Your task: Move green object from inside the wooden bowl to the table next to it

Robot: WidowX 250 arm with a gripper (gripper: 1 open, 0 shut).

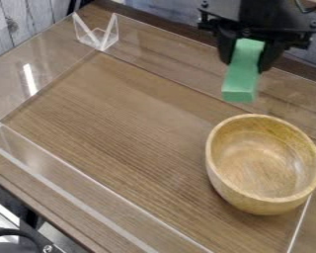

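Observation:
The green object (241, 79), a pale green block, hangs upright in the air at the upper right. My dark gripper (244, 45) is shut on its top end, and the fingers partly cover it there. Below and slightly right of the block stands the round wooden bowl (221, 161), whose inside looks empty. In the picture, the block's lower end is a little above the bowl's far rim, apart from it.
Bare wooden table (115, 124) spreads left of the bowl. A clear plastic V-shaped piece (98, 35) stands at the far left corner. Dark cables (19, 233) lie at the lower left, off the table edge.

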